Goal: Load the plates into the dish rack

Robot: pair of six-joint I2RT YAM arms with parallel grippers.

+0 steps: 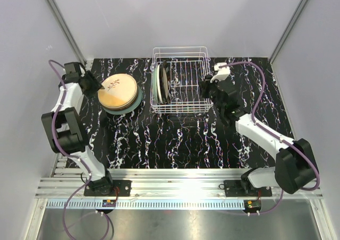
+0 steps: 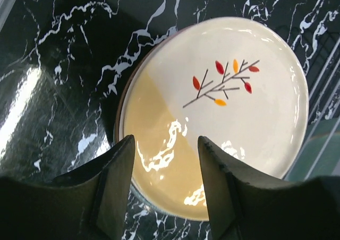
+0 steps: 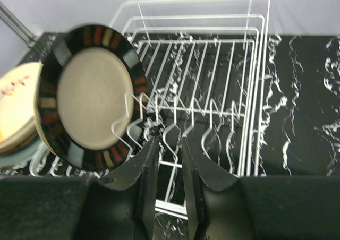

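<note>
A stack of plates (image 1: 118, 91) rests on the counter at the left, its top one white and tan with a leafy sprig (image 2: 249, 118). My left gripper is part open at the stack's left edge, empty. A wire dish rack (image 1: 188, 107) holds several upright plates (image 1: 160, 83) on its left side; a dark-rimmed plate (image 3: 56, 118) is nearest in the right wrist view. My right gripper is at the rack's right side, part open, with nothing visible between its fingers.
The black marble counter (image 1: 154, 142) is clear in front of the rack and to its right (image 3: 297, 107). Metal edges and walls border it.
</note>
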